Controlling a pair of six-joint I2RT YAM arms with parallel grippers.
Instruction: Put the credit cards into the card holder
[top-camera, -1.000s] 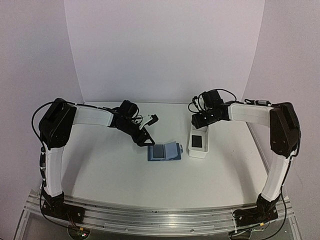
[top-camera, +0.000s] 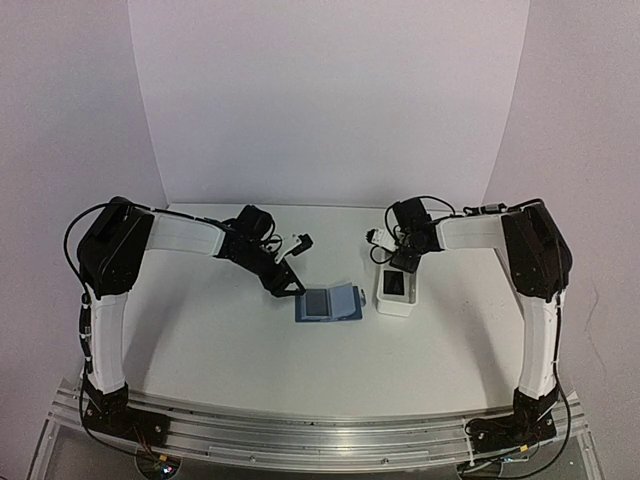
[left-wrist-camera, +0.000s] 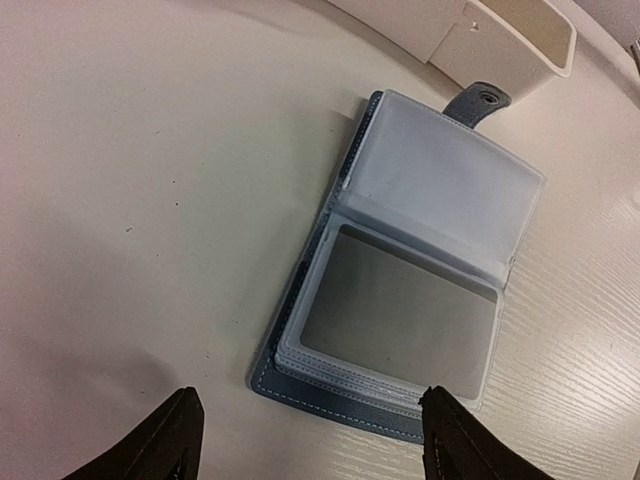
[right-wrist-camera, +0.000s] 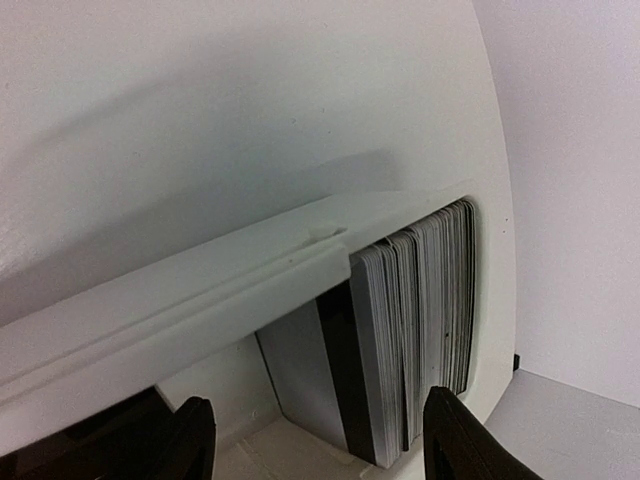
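The card holder (top-camera: 328, 303), blue-grey with clear sleeves, lies opened flat on the table. In the left wrist view the holder (left-wrist-camera: 400, 310) fills the middle, its strap (left-wrist-camera: 477, 103) pointing away. My left gripper is at the holder's near edge with its fingers apart and nothing between them. A stack of cards (right-wrist-camera: 425, 310) stands on edge at one end of the white box (right-wrist-camera: 180, 310); the outermost has a black stripe. Over that end, my right gripper stands open. The cards lie beyond its fingertips, with nothing visibly gripped.
The white box (top-camera: 396, 305) sits just right of the holder, a dark rectangle (top-camera: 394, 283) on its floor. Open table surrounds both, and a metal rail (top-camera: 320, 440) runs along the front.
The right gripper has moved down and a little left over the box's far end, its wrist turning. The left arm has barely shifted; holder and box stay put.
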